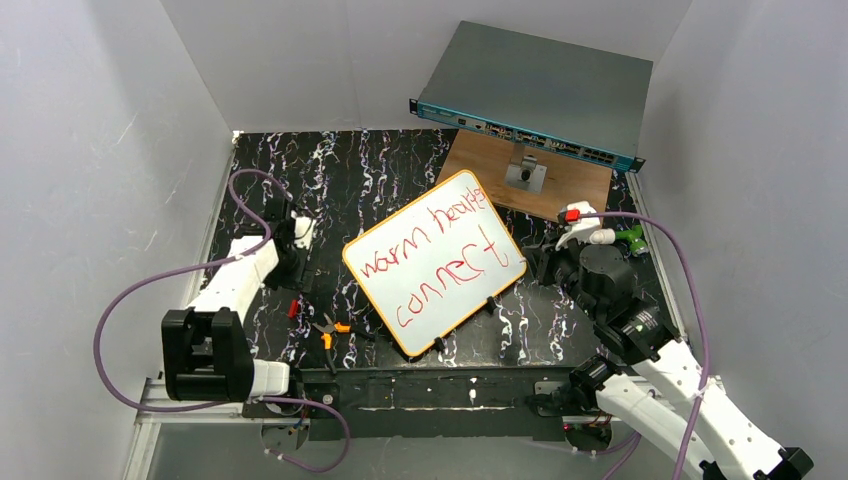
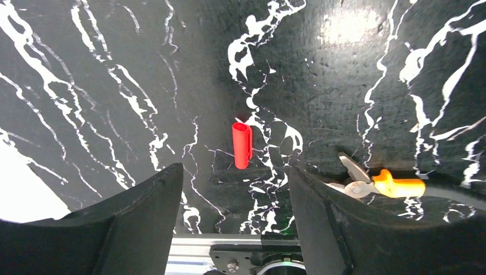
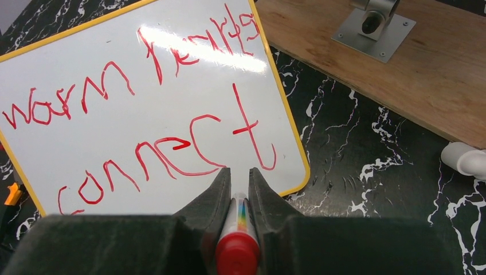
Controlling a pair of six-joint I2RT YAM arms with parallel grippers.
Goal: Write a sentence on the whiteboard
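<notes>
The whiteboard [image 1: 433, 262] bears red handwriting, "warm hearts connect", also seen in the right wrist view [image 3: 149, 114]. My right gripper is shut on a marker [image 3: 237, 252] with a red end, beside the board's right corner. My left gripper is open over the dark marble table [image 2: 114, 69], nothing between its fingers. A small red marker cap [image 2: 240, 146] lies below it, between and just beyond the fingertips in the left wrist view, left of the board.
Pliers [image 1: 332, 330] with orange grips lie by the cap. At the back right are a wooden plank [image 3: 378, 63] and a grey rack unit [image 1: 535, 85]. A white cylinder [image 3: 464, 160] and green object [image 1: 632, 240] sit at the right edge.
</notes>
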